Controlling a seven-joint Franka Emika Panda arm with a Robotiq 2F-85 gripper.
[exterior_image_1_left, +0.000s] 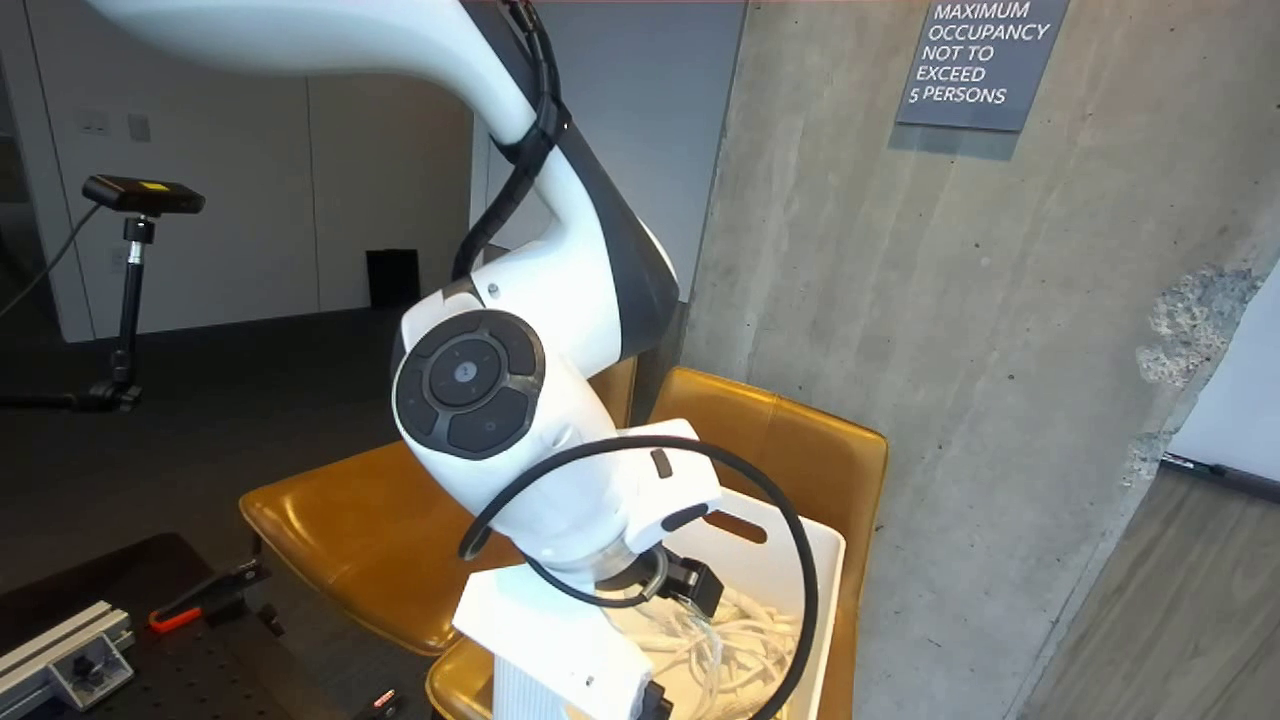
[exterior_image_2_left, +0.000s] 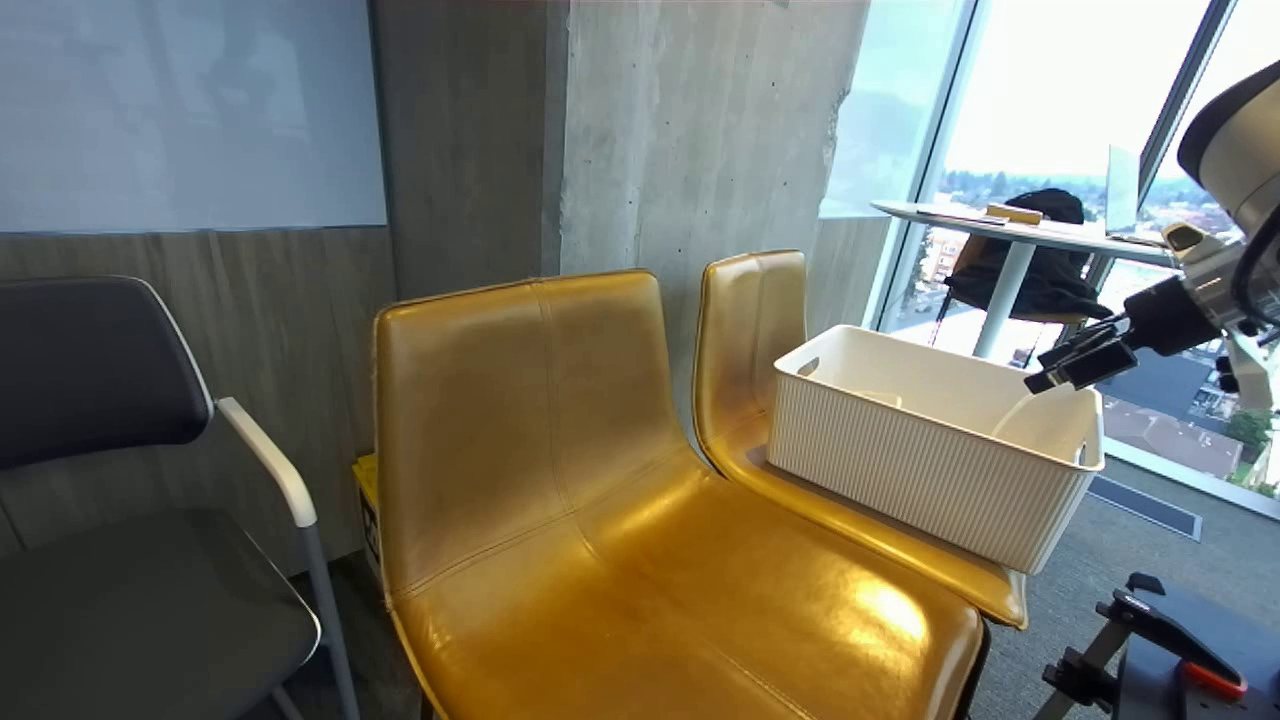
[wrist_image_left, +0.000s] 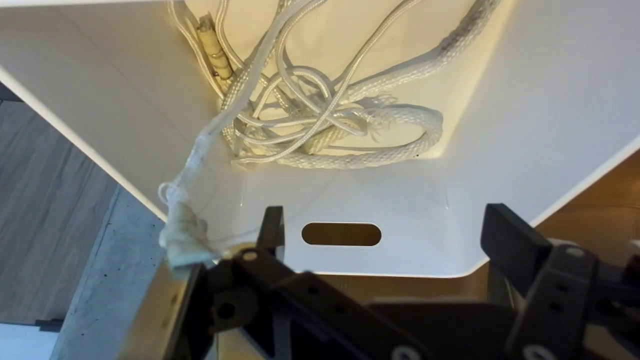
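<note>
My gripper stands open at the end of the bin, with nothing visible between its fingers. White ropes (wrist_image_left: 354, 96) lie tangled on the bin's floor. One rope rises from the tangle to a wrapped, pale end (wrist_image_left: 183, 237), close by the outer side of the left finger (wrist_image_left: 273, 225); whether it is caught there I cannot tell. In exterior view 2 the gripper (exterior_image_2_left: 1071, 364) is over the near right part of the white bin (exterior_image_2_left: 924, 462), and a pale strand (exterior_image_2_left: 1020, 412) hangs below it into the bin.
The bin stands on a tan chair, with a second tan chair (exterior_image_2_left: 672, 576) beside it. Its end wall has a handle slot (wrist_image_left: 341, 234). A concrete column (exterior_image_1_left: 960, 360) rises behind. A dark table (exterior_image_1_left: 180, 648) with a clamp is at the lower left.
</note>
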